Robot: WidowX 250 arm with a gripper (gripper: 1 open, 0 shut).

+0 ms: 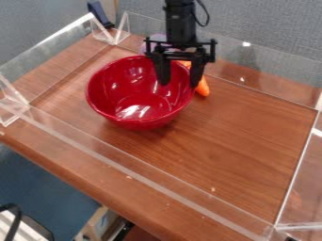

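Observation:
A red bowl [126,99] sits on the wooden table toward the back left. The black gripper [176,71] is over the bowl's back right rim, its two fingers pointing down; whether anything is between them is not clear. An orange carrot-like object [201,85] lies just right of the bowl, partly hidden behind the gripper and bowl.
Clear acrylic walls [220,203] border the wooden table [233,146]. The right and front parts of the table are bare. A grey wall stands behind.

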